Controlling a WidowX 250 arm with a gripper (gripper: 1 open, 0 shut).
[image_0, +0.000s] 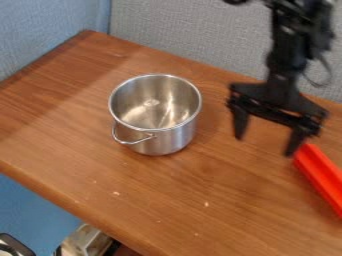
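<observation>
My black gripper (267, 138) hangs motion-blurred over the right side of the table, its fingers apart and open, with nothing seen between them. It is right of a steel pot (154, 128) with a wire handle, which stands upright near the middle. A red elongated object (319, 183) lies at the right edge, just below and right of the gripper's right finger, partly out of frame.
The wooden table (100, 185) has free room in front of the pot and to its left. Grey padded walls stand behind and at the left. Some equipment sits below the table's edge at the lower left.
</observation>
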